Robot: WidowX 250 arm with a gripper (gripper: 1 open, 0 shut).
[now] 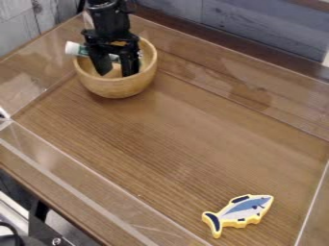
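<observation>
A wooden bowl [117,85] stands at the back left of the table. My black gripper [112,60] reaches down into it, its fingers inside the rim, over and around a white and green object [76,49] that shows at the left rim. Whether the fingers hold anything is hidden by the dark gripper body.
A fish-shaped toy [237,211], yellow, white and blue, lies at the front right of the wooden table [180,144]. The middle and right of the table are clear except for the fish-shaped toy. Grey panelled walls border the back and left.
</observation>
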